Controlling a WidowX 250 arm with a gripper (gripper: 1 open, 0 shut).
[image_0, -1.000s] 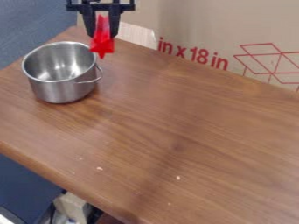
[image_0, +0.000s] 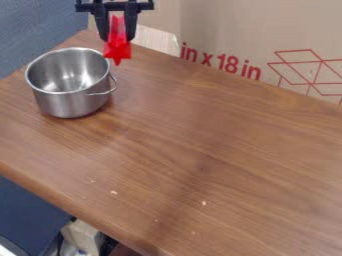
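My gripper (image_0: 116, 22) is at the top left of the camera view, shut on a red object (image_0: 118, 42) that hangs below it, its exact shape hard to tell. The object is above the table, just right of and behind a steel pot (image_0: 70, 98), which stands upright at the table's left side.
The wooden table (image_0: 221, 165) is bare across the middle, front and right. A cardboard panel with red printing (image_0: 221, 62) stands along the back. A blue surface lies beyond the table's left edge.
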